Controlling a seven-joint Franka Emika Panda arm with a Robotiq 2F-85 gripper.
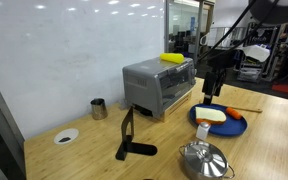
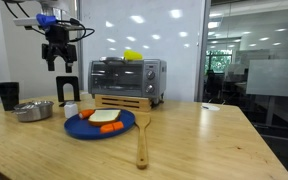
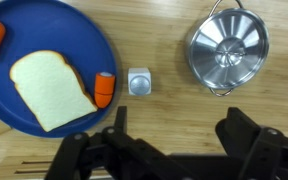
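My gripper hangs above the table with its fingers wide apart and nothing between them. In the wrist view a small white-and-grey shaker [image 3: 139,82] stands just ahead of the gap. To its left lies a blue plate [image 3: 52,22] holding a slice of bread [image 3: 52,90] and orange carrot-like pieces [image 3: 104,90]. A lidded metal pot [image 3: 227,48] sits to the right. From the side, the gripper [image 2: 59,66] is well above the pot [image 2: 34,111] and the shaker [image 2: 71,109].
A toaster oven [image 1: 159,84] with a yellow object [image 1: 172,58] on top stands at the back. Nearby are a black stand [image 1: 129,140], a metal cup [image 1: 99,108] and a white disc [image 1: 66,136]. A wooden spatula [image 2: 142,140] lies beside the plate. The table's left part is largely clear.
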